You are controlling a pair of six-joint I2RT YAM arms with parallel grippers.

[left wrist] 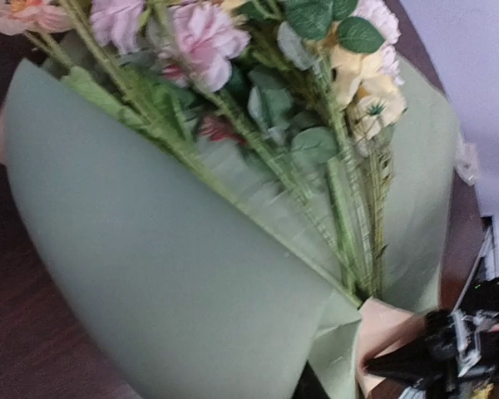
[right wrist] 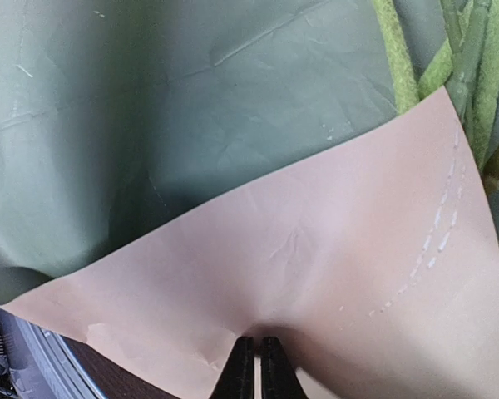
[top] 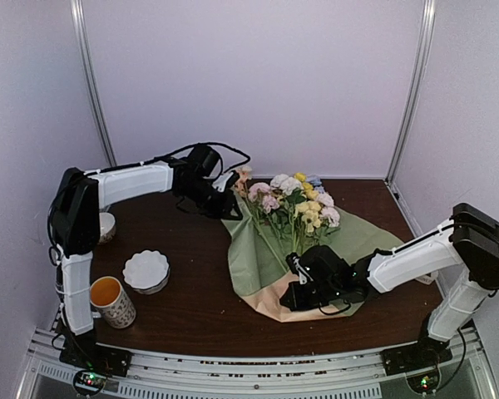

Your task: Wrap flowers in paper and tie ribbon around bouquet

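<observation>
The bouquet of pink, yellow, white and blue flowers (top: 308,205) lies on green wrapping paper (left wrist: 150,266) with a pink lining (right wrist: 358,249). My left gripper (top: 231,208) is above the paper's upper left edge; whether anything is between its fingers is unclear. In the left wrist view the green left flap curls up over the lower stems (left wrist: 341,216). My right gripper is shut at the pink paper's lower corner, pressing on it near the bottom of the stems; I cannot see paper clearly between its fingers.
A patterned mug (top: 116,312), a stack of white scalloped dishes (top: 145,270) and a small bowl (top: 106,224) stand at the left. The table between them and the bouquet is clear. Walls bound the back and sides.
</observation>
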